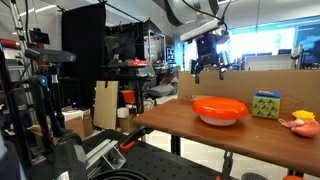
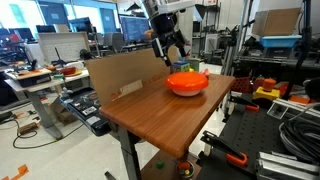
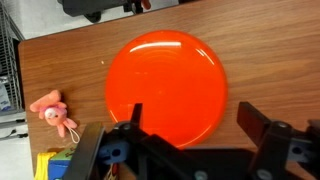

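Note:
A round red lid or dish (image 1: pixel 220 104) rests on top of a white bowl (image 1: pixel 222 121) on the wooden table. From above, in the wrist view, the red disc (image 3: pixel 166 85) hides the bowl entirely. My gripper (image 1: pixel 209 76) hangs well above it, touching nothing. Its two dark fingers (image 3: pixel 262 130) stand wide apart in the wrist view, with the red disc, the table, the pink plush toy and part of the colourful box far below. Exterior view 2 shows the gripper (image 2: pixel 170 48) above and slightly to the left of the red piece (image 2: pixel 187 80).
A blue, green and yellow box (image 1: pixel 266 105) stands behind the bowl, with a pink plush toy (image 1: pixel 302 123) near it. Bare wooden table (image 2: pixel 165 122) lies free on the bowl's other side. A beige panel (image 2: pixel 130 75) borders one long edge.

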